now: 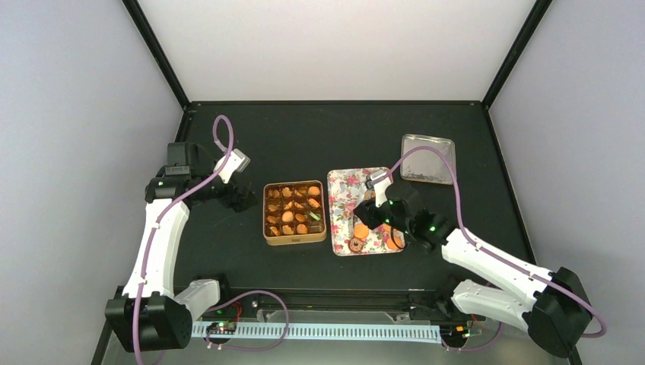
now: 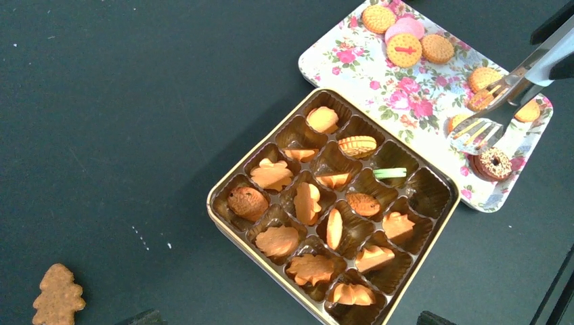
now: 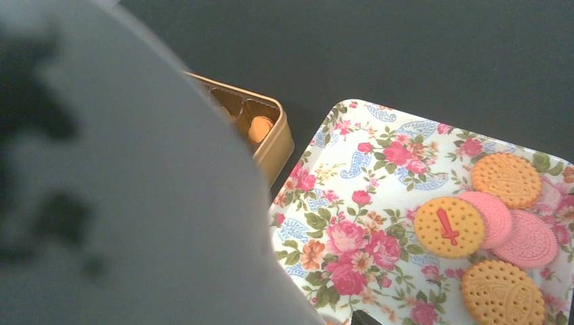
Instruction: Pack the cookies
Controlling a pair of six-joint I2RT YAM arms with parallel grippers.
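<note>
A gold-rimmed tin (image 1: 295, 239) with a brown compartment insert stands mid-table, most of its pockets holding cookies; one pocket at its right corner (image 2: 428, 191) looks empty in the left wrist view. Beside it lies the floral tray (image 1: 341, 247) with round orange and pink cookies and a chocolate ring cookie (image 2: 493, 164). My right gripper (image 1: 362, 217) is over this tray, shut on metal fork-ended tongs (image 2: 518, 88). The tong prongs are apart, close to orange cookies; whether one sits between them I cannot tell. My left gripper (image 1: 245, 204) hangs open and empty left of the tin.
A silver lid-like tray (image 1: 428, 161) lies behind the right arm. A tree-shaped brown cookie (image 2: 59, 296) is on the dark table in the left wrist view. Bare table surrounds the tin's back and left. A blurred grey shape covers the right wrist view's left half.
</note>
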